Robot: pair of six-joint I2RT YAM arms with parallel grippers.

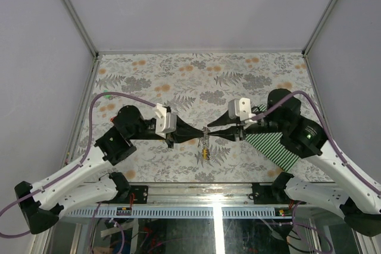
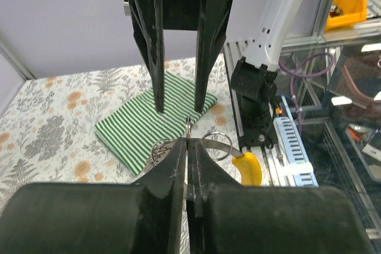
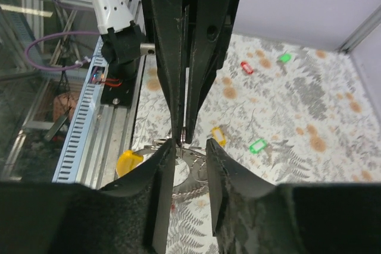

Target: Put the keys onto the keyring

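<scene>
My left gripper (image 1: 201, 133) is shut at the middle of the workspace. In the left wrist view its fingertips meet on a thin metal piece of the keyring bunch, whose metal rings (image 2: 217, 141) spread around the tips. A yellow-headed key hangs at the right of the bunch; in the right wrist view the yellow head (image 3: 128, 162) shows at left. Facing it from the right, my right gripper is open, its two fingers parted above the rings with nothing held between them. Whether each key is threaded cannot be made out.
A green-striped cloth (image 1: 275, 146) lies under the right arm. On the flowered table, small yellow (image 3: 218, 135), green (image 3: 258, 146) and red (image 3: 246, 67) pieces lie apart. The far half of the table is clear.
</scene>
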